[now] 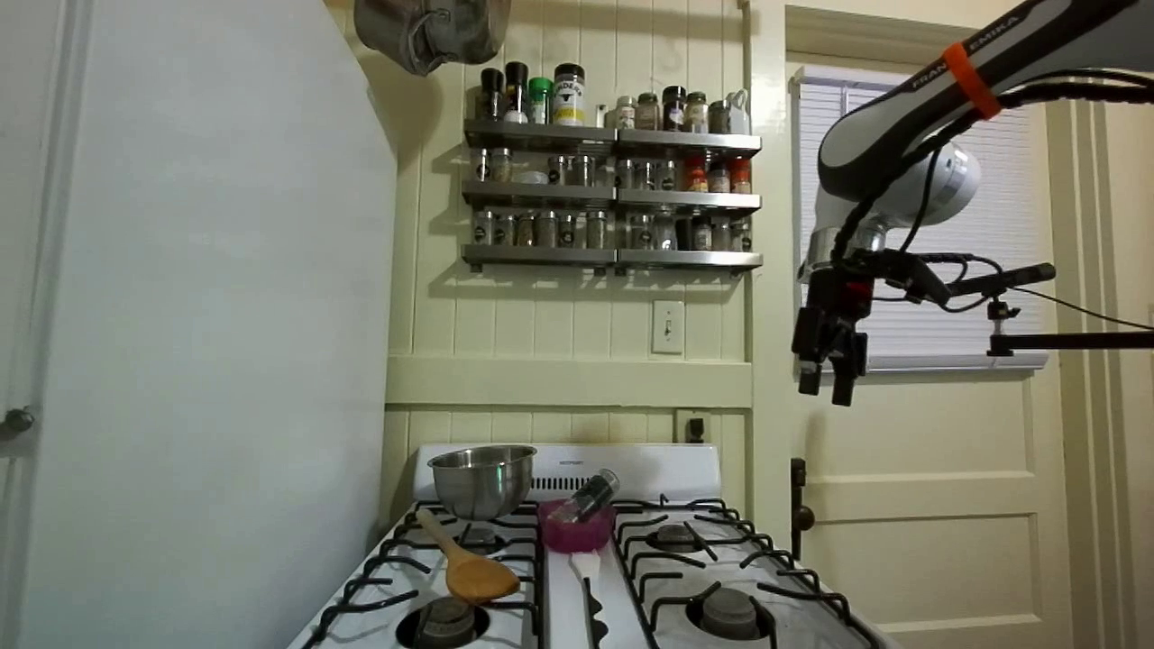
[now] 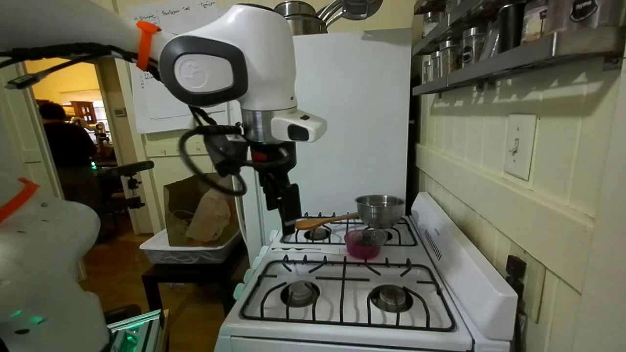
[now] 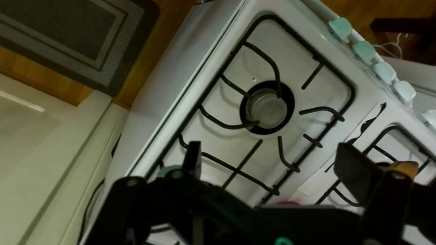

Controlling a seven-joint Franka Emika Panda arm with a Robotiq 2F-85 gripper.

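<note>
My gripper [image 1: 827,386] hangs in the air right of the stove in exterior view 1. Its fingers stand apart in the wrist view, and the gap between them is empty, so it is open. A steel bowl [image 1: 482,483] sits on the back left burner. A pink bowl [image 1: 579,530] rests on the middle strip, with a clear jar [image 1: 594,492] leaning tilted in it. On the left grates lies a wooden spoon [image 1: 476,577]. A spatula with a white head [image 1: 586,564] lies along the middle strip. Only a sliver of the pink bowl [image 3: 287,202] shows in the wrist view.
The right grates of the stove [image 2: 346,293] are bare. Shelves of spice jars [image 1: 611,198] hang on the wall above, and a tall white panel [image 1: 216,324] stands at the left. Light green knobs [image 3: 341,28] line the stove's front edge.
</note>
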